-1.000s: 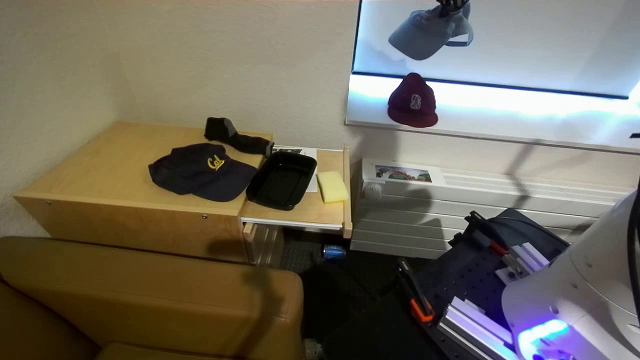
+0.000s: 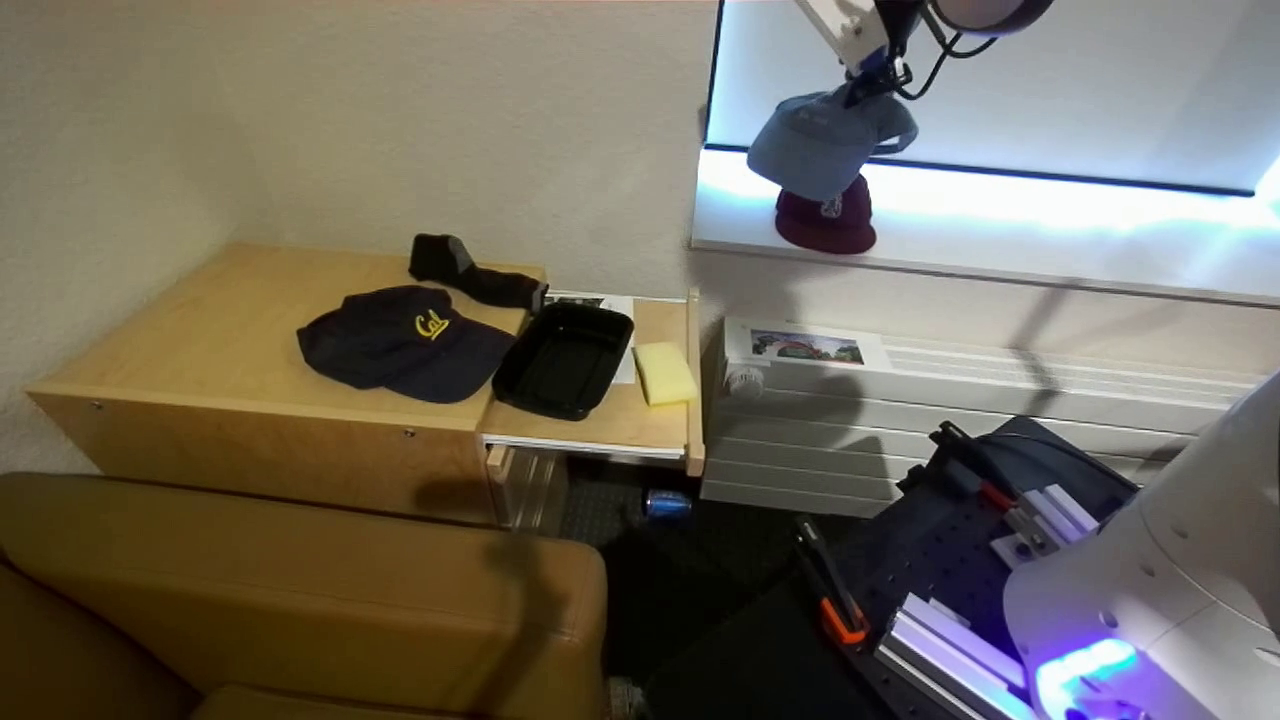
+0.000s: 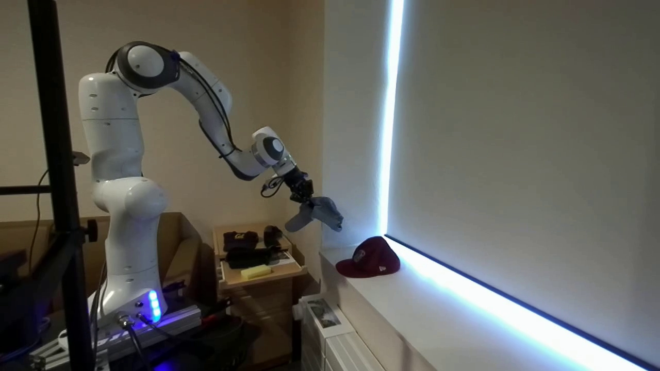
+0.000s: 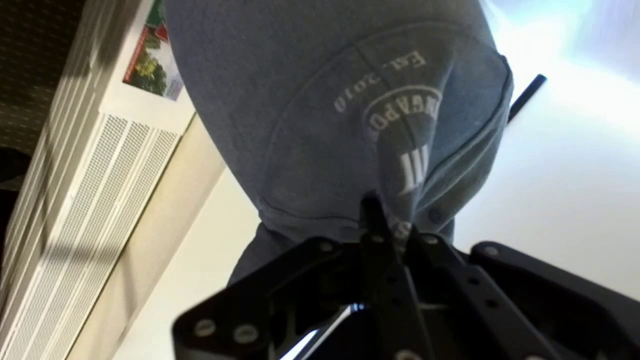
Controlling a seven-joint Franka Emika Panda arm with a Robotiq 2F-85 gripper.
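A grey-blue cap (image 2: 812, 142) hangs in the air near the window, its brim pointing down and to the left in exterior view 1. My gripper (image 3: 307, 199) is shut on its crown, and the cloth bunches between the fingers in the wrist view. White lettering shows on the pinched front of the cap (image 4: 336, 120). A maroon cap (image 3: 368, 257) rests on the white windowsill (image 3: 402, 309). In exterior view 1 the held cap partly covers this maroon cap (image 2: 828, 226); in exterior view 2 the two are clearly apart, the held one higher.
On the wooden cabinet lie a navy Cal cap (image 2: 402, 342) and a dark sock (image 2: 474, 278). The pulled-out drawer top bears a black tray (image 2: 564, 360) and a yellow sponge (image 2: 665, 373). A radiator (image 2: 792, 408) stands below the sill. The sill's right stretch is clear.
My gripper and the grey-blue cap have moved down and slightly left in exterior view 1. The maroon cap has not moved.
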